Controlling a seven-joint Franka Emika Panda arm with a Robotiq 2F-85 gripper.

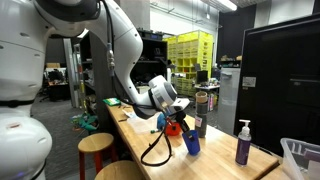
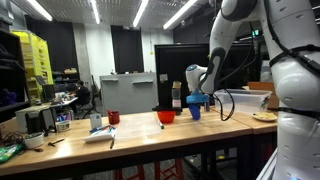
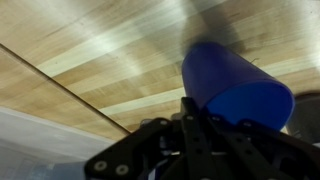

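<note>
A blue cup [image 1: 192,145] is near the table's right part in exterior view 1, just in front of a red bowl [image 1: 173,128]. My gripper [image 1: 187,128] is at the cup's top edge, shut on its rim. In the wrist view the cup [image 3: 225,70] shows its open mouth towards the camera, with the gripper at the near rim. The fingertips are dark and partly hidden against the cup. Exterior view 2 has the cup [image 2: 196,113] right of the red bowl [image 2: 166,117]; whether its base touches the table is hard to tell.
Behind the cup stands a dark canister [image 1: 201,115]. A purple pump bottle [image 1: 243,147] and a clear bin [image 1: 302,157] are further right. A red mug [image 2: 113,117] and several small items occupy the table's other end. Bare wood lies in front of the cup.
</note>
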